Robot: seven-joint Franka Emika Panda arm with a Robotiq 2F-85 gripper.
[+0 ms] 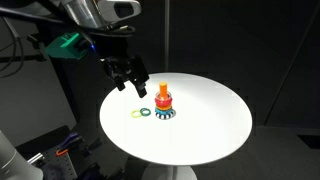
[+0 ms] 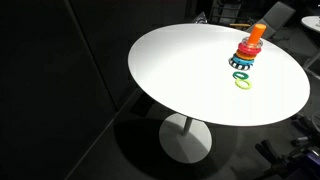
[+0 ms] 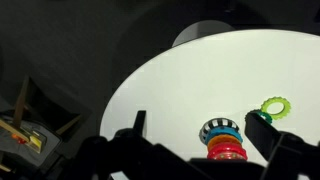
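A ring-stacking toy (image 1: 164, 102) stands upright on the round white table, an orange post on top, red, orange and blue rings below, and a black-and-white striped ring at the bottom. The same toy (image 2: 248, 50) shows near the far right of the table in exterior view 2. Beside it lie a yellow-green ring (image 2: 243, 85) and a darker green ring (image 2: 240, 75), flat on the tabletop. My gripper is open, its fingers wide apart and nothing held between them. From exterior view 1, the gripper (image 1: 131, 88) hangs above the table's left side, apart from the toy.
The white table (image 2: 180, 70) is otherwise bare, with much free room around the toy. Its single pedestal (image 2: 185, 138) stands on a dark floor. Dark panels form the background, and in the wrist view some tools or parts (image 3: 25, 135) appear off the table at left.
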